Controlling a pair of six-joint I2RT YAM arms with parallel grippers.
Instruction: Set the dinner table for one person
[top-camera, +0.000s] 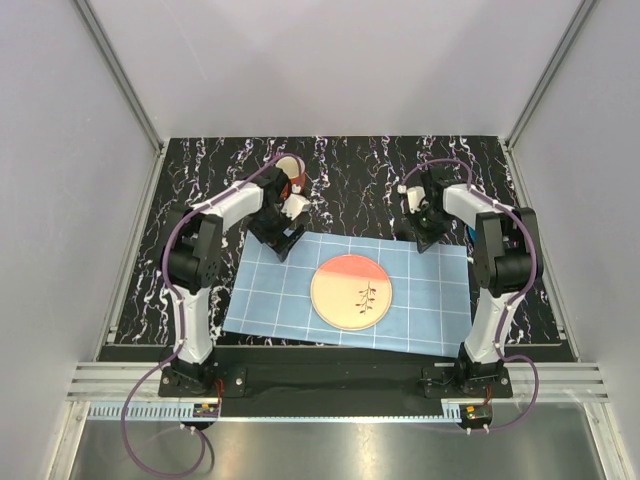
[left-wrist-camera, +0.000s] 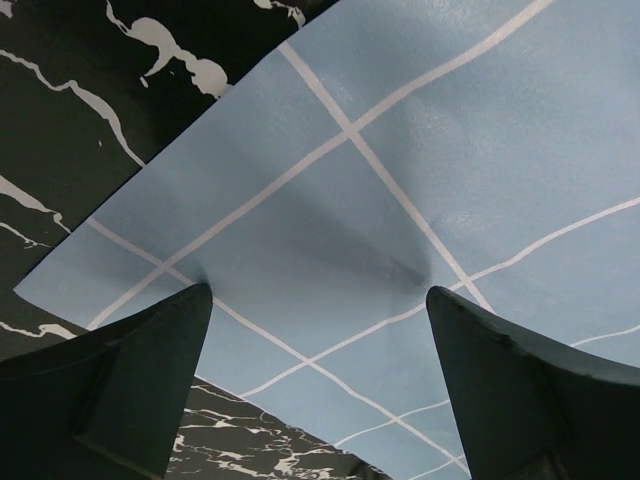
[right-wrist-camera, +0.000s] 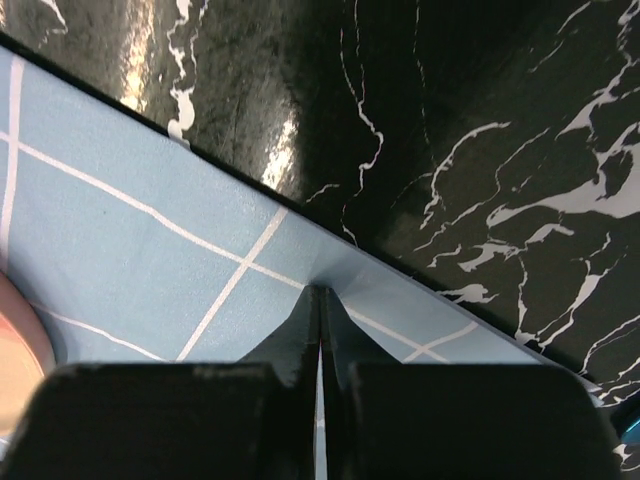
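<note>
A blue placemat (top-camera: 430, 310) with white grid lines lies flat on the black marbled table. Centred on it is a round plate (top-camera: 350, 295), cream with a pink band; part of its edge (right-wrist-camera: 15, 350) shows at the left of the right wrist view. My left gripper (top-camera: 288, 246) hovers over the mat's far left part, open and empty, with bare mat (left-wrist-camera: 300, 240) showing between its fingers. Above the mat's far edge on the right is my right gripper (top-camera: 424, 246), shut, with nothing visible between its fingertips.
Behind the left gripper stands a red and white cup (top-camera: 291, 170), partly covered by the arm. A small blue item (top-camera: 471, 232), mostly hidden, lies beside the right arm, its edge also in the right wrist view. The back middle of the table is clear.
</note>
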